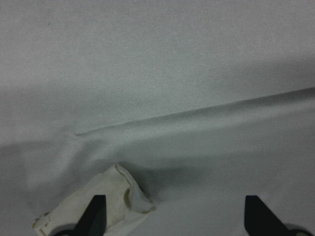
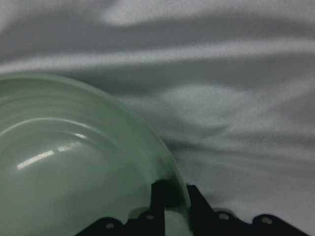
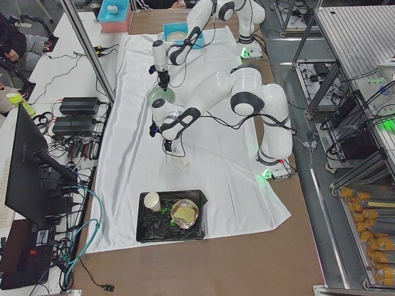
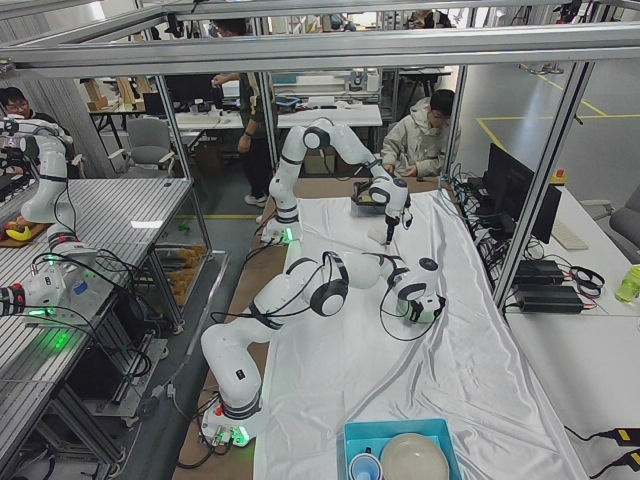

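Note:
In the left wrist view, a crumpled off-white paper piece (image 1: 113,201) lies on the cloth under my left gripper, which is open and empty. In the camera left view this gripper (image 3: 160,139) is above the middle of the cloth. A pale green bowl (image 2: 69,167) fills the lower left of the right wrist view. My right gripper has its fingertips on either side of the rim; whether they grip it is unclear. In the camera left view the right gripper (image 3: 163,83) is at the bowl's far edge.
A black-lined tray (image 3: 145,228) with a white cup and foil dish stands at the near end. A blue bin (image 4: 355,435) with dishes is at the other end. White cloth (image 3: 241,203) with the green bowl and crumpled paper on it lies between. A monitor (image 3: 24,179) stands beside the cloth.

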